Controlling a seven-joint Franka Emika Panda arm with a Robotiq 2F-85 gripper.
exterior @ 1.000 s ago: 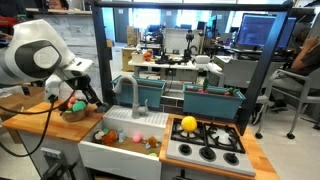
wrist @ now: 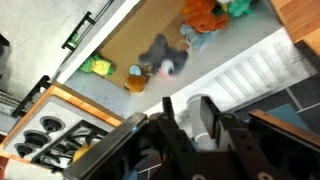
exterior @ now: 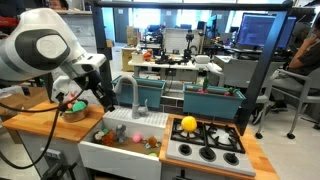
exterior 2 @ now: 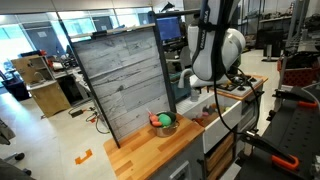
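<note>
My gripper hangs over the left side of the sink [exterior: 112, 157], its dark fingers apart and nothing seen between them. In exterior view 1 the gripper [exterior: 105, 100] is above the sink's back left corner, right of the pot. Below it a grey soft toy [wrist: 158, 54] appears in the sink, slightly blurred. Around that lie an orange-red toy [wrist: 204, 14], a green and yellow toy [wrist: 96, 63] and a small orange piece [wrist: 135, 80]. The metal pot [exterior 2: 163, 125] holds a green thing and a pink one on the wooden counter.
A grey tap [exterior: 136, 92] rises at the sink's back edge. To the right is a gas stove [exterior: 208, 146] with a yellow ball [exterior: 189, 123] on it. Blue bins [exterior: 211, 103] stand behind. Wooden counter [exterior 2: 148, 154] is free beside the pot.
Over the last second my gripper has gone right, from beside the pot to over the sink, and lately up a little. The pot and stove have not moved.
</note>
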